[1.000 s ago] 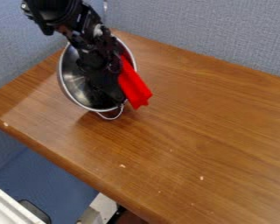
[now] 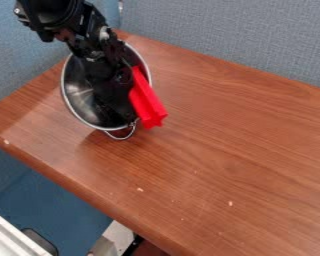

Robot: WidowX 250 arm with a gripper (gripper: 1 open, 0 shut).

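A steel bowl or pot (image 2: 80, 98) with a wire handle sits on the wooden table (image 2: 216, 160) at the upper left. My black gripper (image 2: 123, 110) reaches down into it from the top left, its fingertips largely hidden by the arm and a red object (image 2: 147, 100) at the right side of the bowl. Whether anything is between the fingers cannot be made out.
Grey-blue padded walls (image 2: 230, 40) bound the table at the back and left. The table's middle and right are bare. Below the left edge lie white items (image 2: 9, 240).
The arm and red object have shifted very slightly; the bowl has shifted slightly to the left too.
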